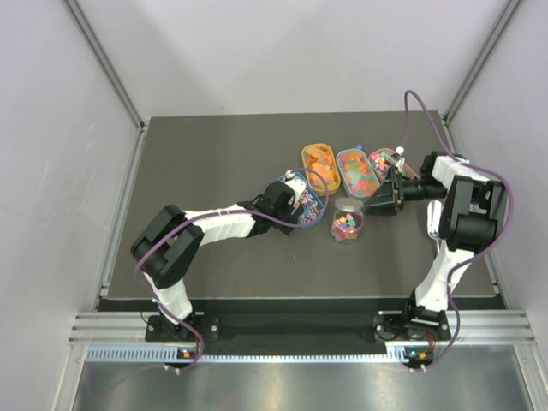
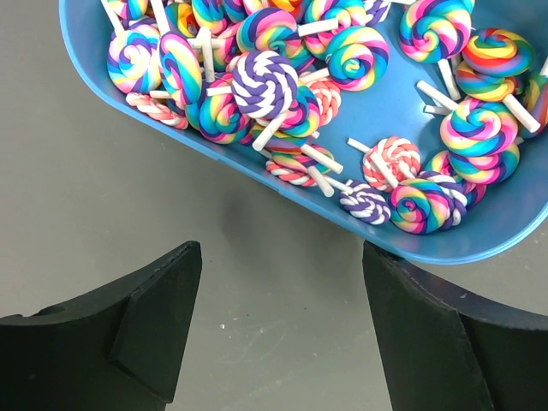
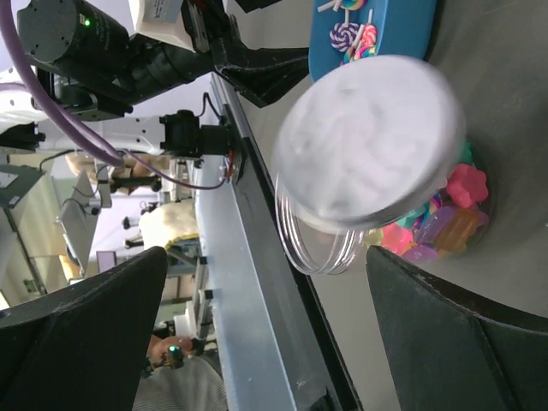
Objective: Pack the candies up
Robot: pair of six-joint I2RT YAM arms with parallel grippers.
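A clear jar with mixed coloured candies inside stands mid-table in the top view, a silvery lid at its top. That lid fills the middle of the right wrist view, blurred, in front of the candies. My right gripper is open just right of the jar; its fingers are wide apart with nothing between them. My left gripper is also open, its fingers at the near wall of a blue basket of striped lollipops. Only bare table shows between these fingers.
Behind the jar are an orange tub, a pale tub of coloured candies and another candy container near the right arm. Table space at the left and in front is clear.
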